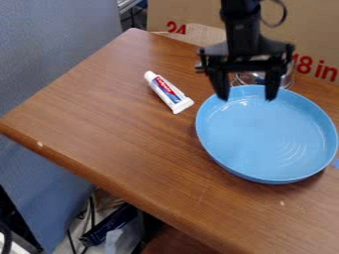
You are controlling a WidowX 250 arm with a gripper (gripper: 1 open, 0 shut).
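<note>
A black gripper (247, 87) hangs over the back part of a light blue plate (265, 139), its two fingers apart with nothing visible between them. A tube of toothpaste (169, 92), white with a red and blue label, lies on the wooden table to the left of the plate. A shiny object (279, 79), partly hidden behind the gripper, stands at the back of the table; I cannot tell what it is.
The wooden table (106, 119) is clear on the left and at the front. A cardboard box (185, 22) stands along the back. Cables and small items lie below the table's left edge.
</note>
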